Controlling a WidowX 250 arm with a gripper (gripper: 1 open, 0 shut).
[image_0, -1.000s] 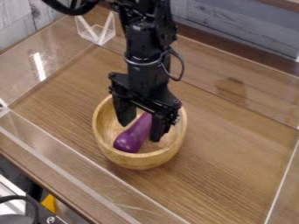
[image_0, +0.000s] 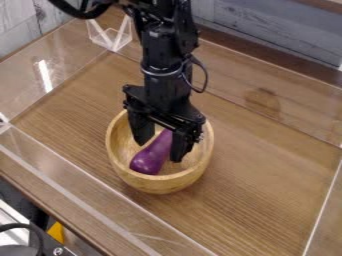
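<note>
A wooden bowl (image_0: 134, 177) sits on the table in the middle of the camera view, with a purple eggplant-like object (image_0: 151, 156) lying inside it. My black gripper (image_0: 163, 142) is low over the bowl, its open fingers reaching into it around the purple object; part of the bowl's interior is hidden behind it. Whether the fingertips touch the object I cannot tell.
A clear plastic holder (image_0: 110, 30) stands at the back left. The wooden table (image_0: 263, 170) is clear on both sides of the bowl. Its front left edge has cables and a yellow item beyond it.
The arm and gripper have shifted very slightly, and the purple object has stayed in place in the bowl.
</note>
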